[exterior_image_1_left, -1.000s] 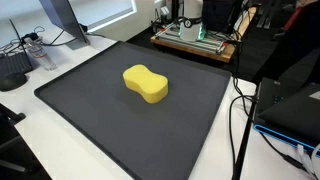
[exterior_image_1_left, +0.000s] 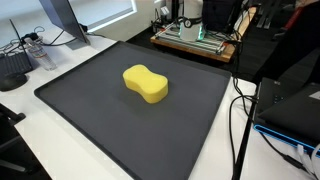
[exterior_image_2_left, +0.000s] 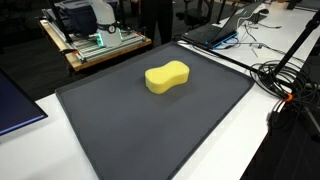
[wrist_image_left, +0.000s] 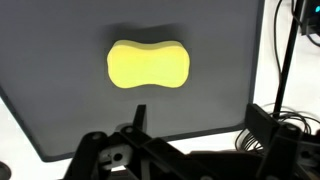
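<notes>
A yellow sponge (exterior_image_1_left: 147, 83), pinched in at its middle, lies flat on a dark grey mat (exterior_image_1_left: 110, 110). The second exterior view has the sponge (exterior_image_2_left: 166, 77) towards the mat's far side. Seen from above in the wrist view, the sponge (wrist_image_left: 148, 65) is ahead and mostly left of my gripper. The fingers stand wide apart with no object between them, clear of the sponge in the image. Neither exterior view shows the gripper.
Cables (exterior_image_2_left: 275, 75) and a laptop (exterior_image_2_left: 220, 30) lie beyond the mat on the white table. A bottle (exterior_image_1_left: 38, 52) stands off one corner. Bare mat surrounds the sponge.
</notes>
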